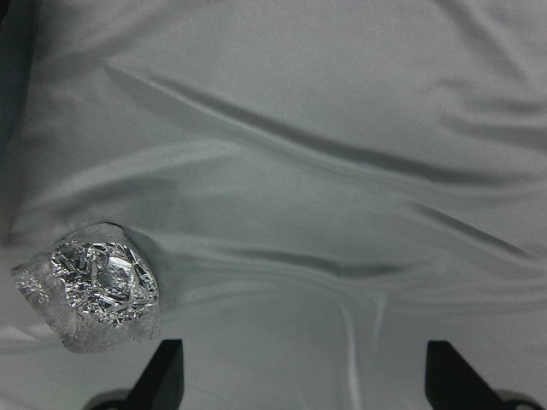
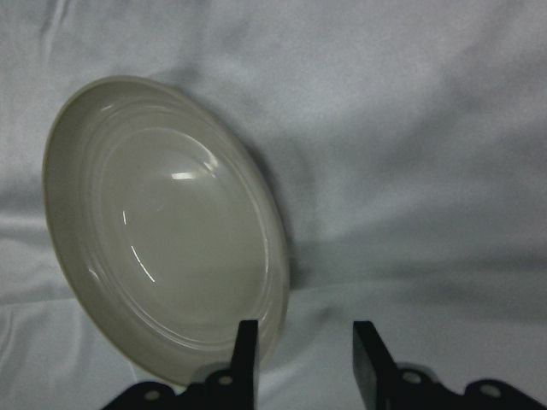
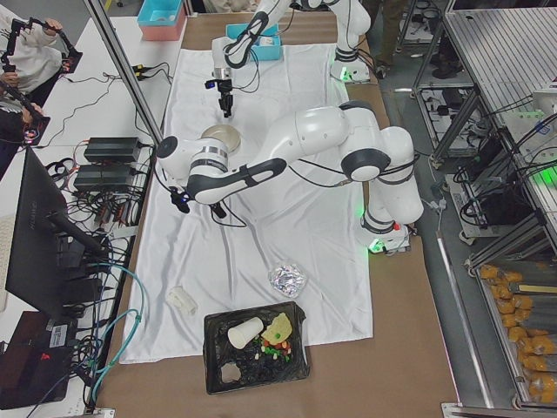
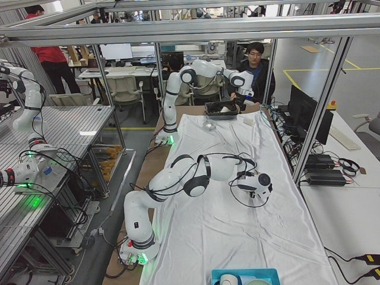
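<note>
My left gripper is open over the white cloth (image 1: 342, 213), nothing between its fingers. A crumpled foil piece (image 1: 107, 282) in clear wrap lies left of it in the left wrist view. My right gripper is open beside a round cream plate (image 2: 171, 222), its left finger at or over the plate's near edge; whether it touches I cannot tell. The camera left view shows the plate on the cloth near the far arm.
A black tray (image 3: 256, 378) with a white cylinder, yellow item and small colourful pieces stands at one end. A white wad (image 3: 181, 300) lies nearby. Blue bins (image 3: 265, 50) stand at the other end. The middle cloth is mostly clear.
</note>
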